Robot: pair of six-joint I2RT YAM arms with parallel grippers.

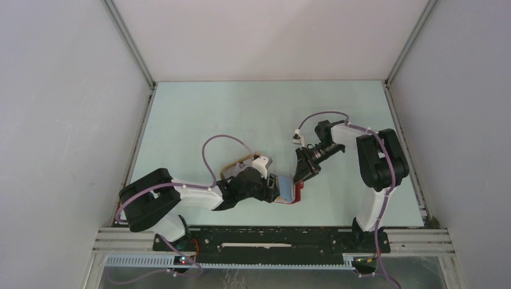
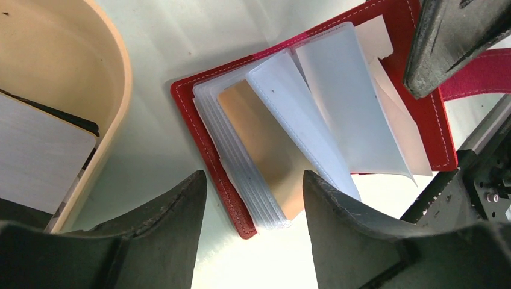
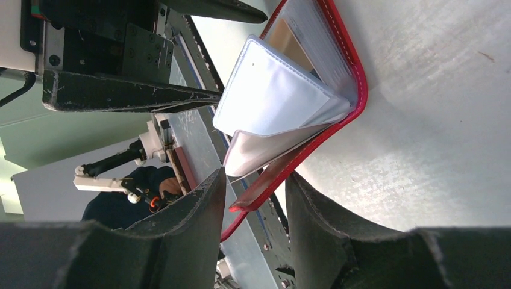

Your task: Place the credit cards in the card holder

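The red card holder [image 2: 212, 156] lies spread on the table, its clear sleeves fanned, with a tan card [image 2: 259, 138] among them. My left gripper is at its near edge, shut on the holder, though the grip itself is hard to see. My right gripper is open at the other side, with the red flap [image 3: 271, 177] between its fingers. A tan tray [image 2: 114, 138] beside the holder contains a pale card [image 2: 42, 150], partly hidden under the left arm in the top view.
The back of the white table [image 1: 241, 102] is clear. The dark front rail [image 1: 283, 238] runs close below the holder. Both arms crowd around the holder.
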